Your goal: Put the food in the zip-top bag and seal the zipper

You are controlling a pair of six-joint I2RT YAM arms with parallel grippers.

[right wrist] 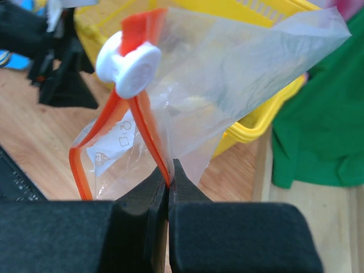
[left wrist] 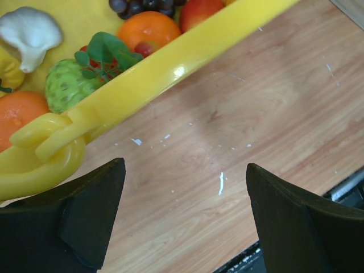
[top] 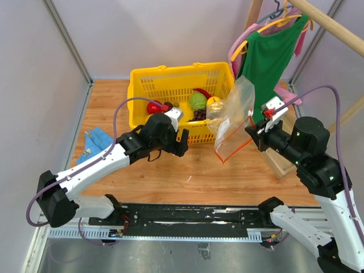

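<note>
A clear zip top bag (top: 234, 114) with an orange zipper edge hangs from my right gripper (top: 250, 132), which is shut on it near that edge. In the right wrist view the bag's orange strip (right wrist: 149, 136) runs down to the fingertips, and a white slider (right wrist: 133, 68) sits on it. The bag looks empty. My left gripper is open with nothing between its fingers, over the wood in front of the basket. Food lies in the yellow basket (top: 165, 82): a red tomato-like item (top: 153, 107), a green vegetable (top: 197, 101), dark grapes (top: 199, 114), an orange (left wrist: 147, 29).
A basket handle (left wrist: 57, 142) comes close to my left fingers. A blue cloth (top: 98, 142) lies at the left. Behind the bag at the right hang a green garment (top: 267, 62) and a wooden rack. The table's front middle is clear.
</note>
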